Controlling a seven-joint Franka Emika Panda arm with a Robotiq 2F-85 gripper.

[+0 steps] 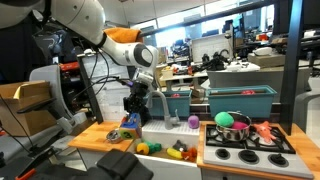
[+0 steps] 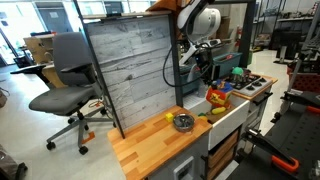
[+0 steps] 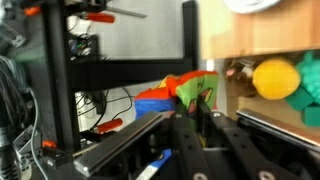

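Observation:
A colourful packet (image 1: pixel 129 123), blue with red and yellow, hangs from my gripper (image 1: pixel 134 111) near the right end of the left counter. In the wrist view the packet (image 3: pixel 155 100) shows red, blue and green just beyond the fingertips, and my gripper is shut on it. Its lower part is partly hidden by the dark fingers. From the other side, the packet (image 2: pixel 216 97) appears just above the white sink. What it is exactly cannot be read.
A sink holds several toy foods, among them an orange one (image 3: pixel 275 77). To the right are a stove (image 1: pixel 252 151) and a pot (image 1: pixel 232 132). A metal bowl (image 2: pixel 183 122) rests on the left counter, and a blue-green box (image 1: pixel 243 104) stands behind.

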